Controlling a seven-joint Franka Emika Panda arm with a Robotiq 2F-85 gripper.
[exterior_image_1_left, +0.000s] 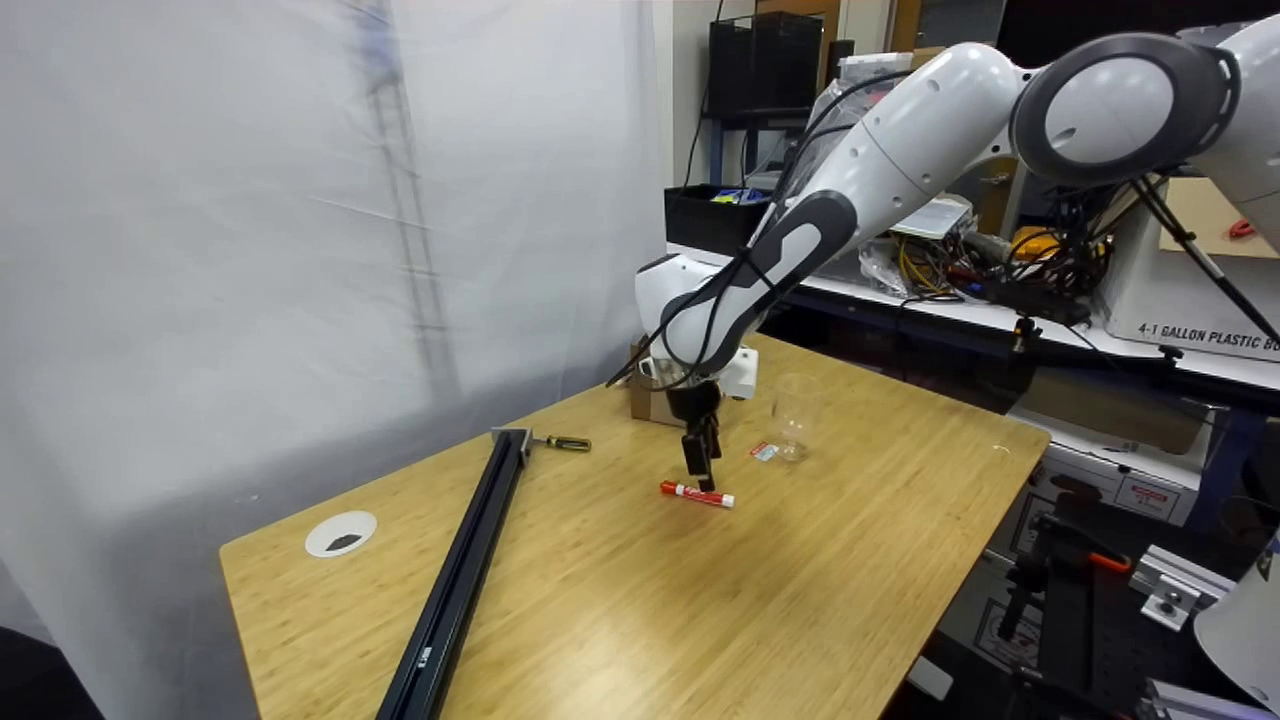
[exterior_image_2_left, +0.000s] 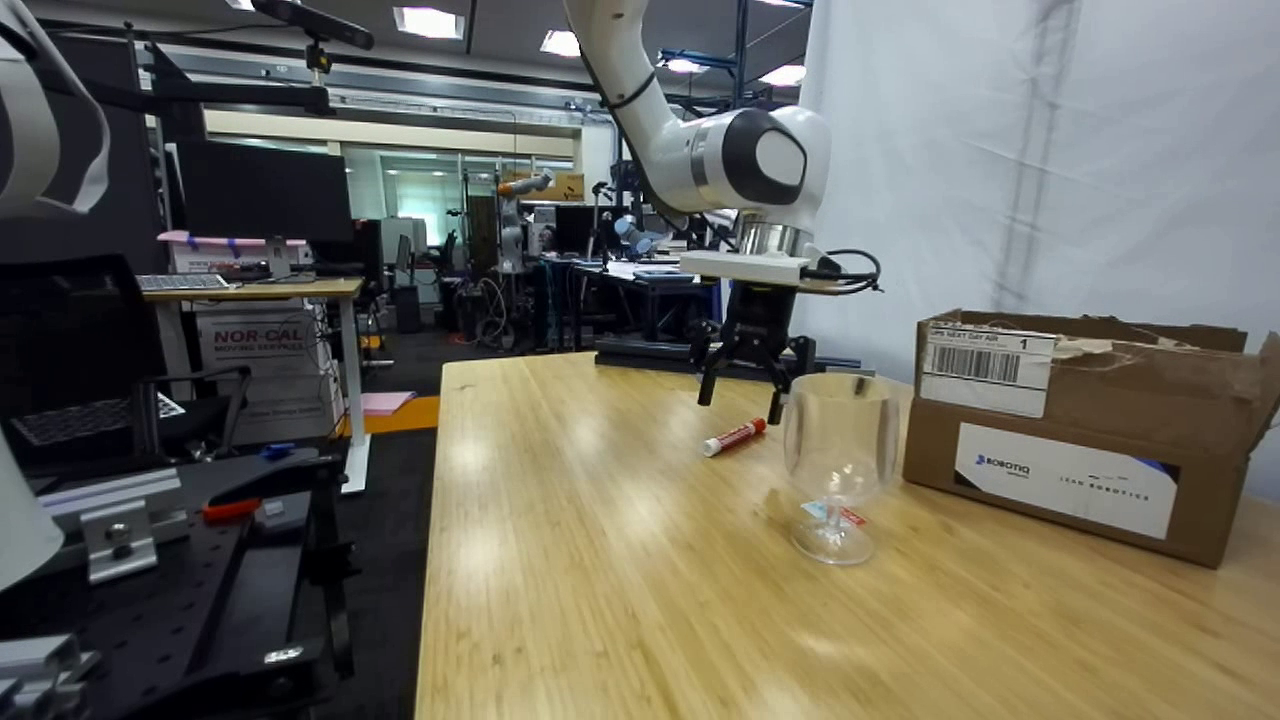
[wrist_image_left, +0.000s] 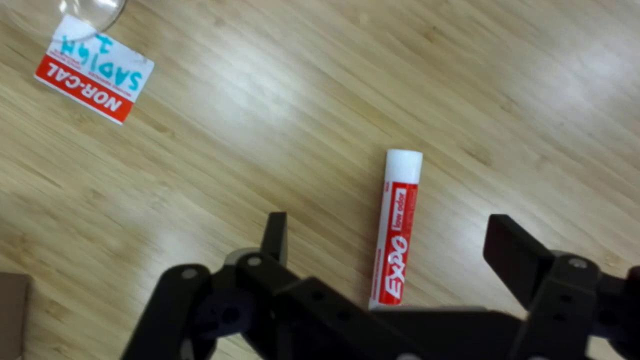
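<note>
A red Expo marker (wrist_image_left: 396, 234) with a white end lies flat on the wooden table. In the wrist view it shows between the spread fingers of my gripper, touched by neither, its lower end hidden behind the gripper body. My gripper (exterior_image_2_left: 741, 402) is open and points down above the marker (exterior_image_2_left: 734, 438) in exterior view 2. A clear stemmed glass (exterior_image_2_left: 837, 468) stands upright nearer that camera. Seen from exterior view 1, the fingertips hang close over the marker (exterior_image_1_left: 697, 494).
A red and white label (wrist_image_left: 96, 72) lies by the glass foot. An open cardboard box (exterior_image_2_left: 1080, 438) stands near the curtain. A black rail (exterior_image_1_left: 462, 570) and a screwdriver (exterior_image_1_left: 564, 443) lie on the table. The table's front middle is clear.
</note>
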